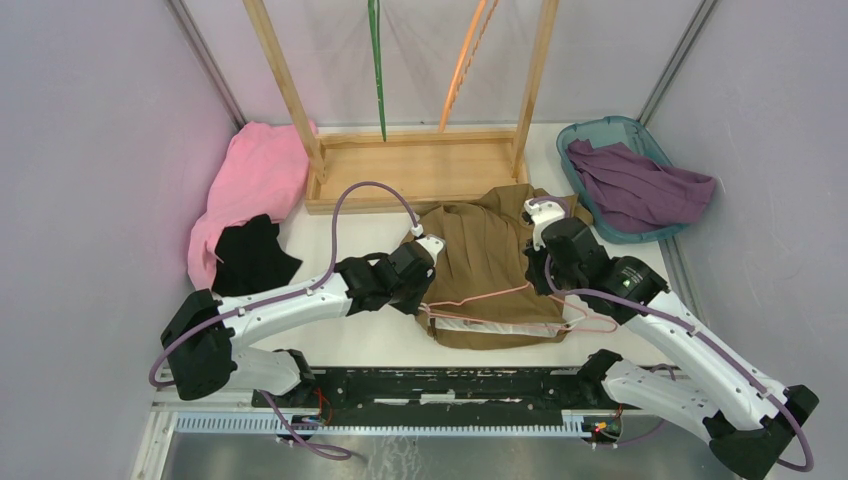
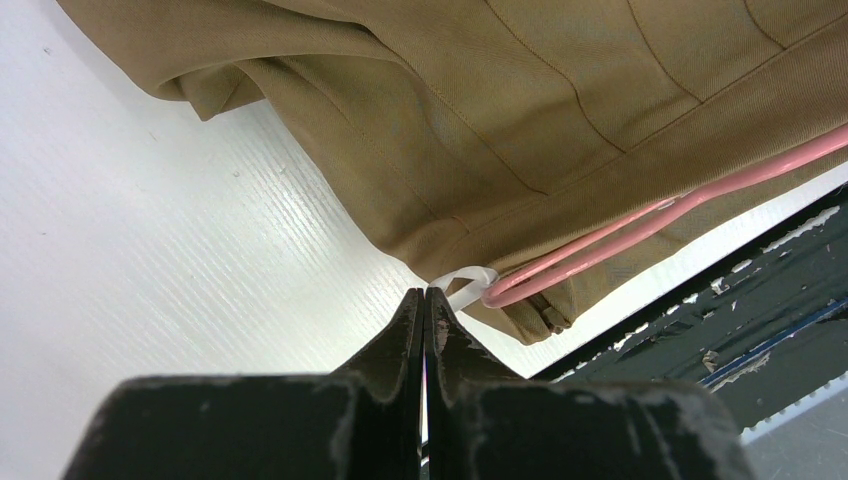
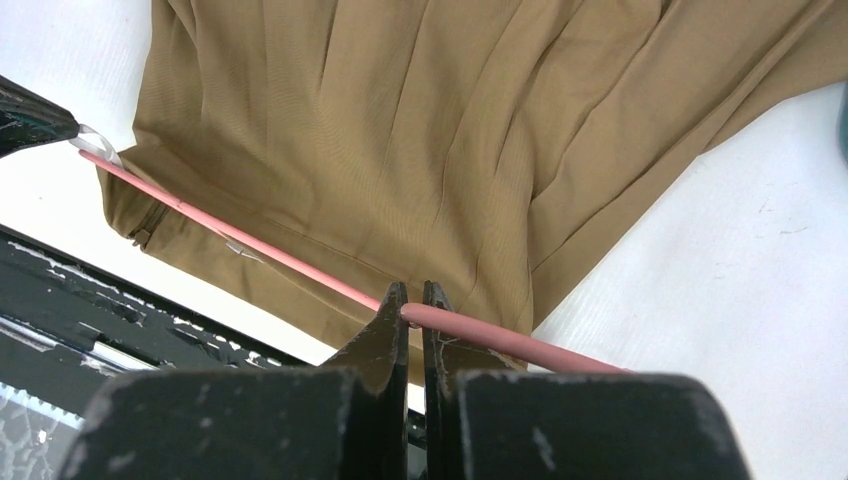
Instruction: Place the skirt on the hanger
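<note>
An olive-brown skirt (image 1: 475, 250) lies flat on the white table, waistband toward the front edge. A pink hanger (image 1: 490, 322) lies along the waistband. In the left wrist view, my left gripper is shut on a white hanging loop (image 2: 460, 276) at the waistband's corner, beside the end of the pink hanger (image 2: 590, 256). In the right wrist view, my right gripper is shut on the pink hanger (image 3: 500, 340) above the skirt's other half; whether it also grips fabric is hidden.
A wooden rack (image 1: 420, 196) with green and orange hangers stands behind. A teal basket (image 1: 575, 131) with purple cloth is at back right. Pink cloth (image 1: 250, 170) and black cloth (image 1: 250, 255) lie at left. The table's front edge is close below the skirt.
</note>
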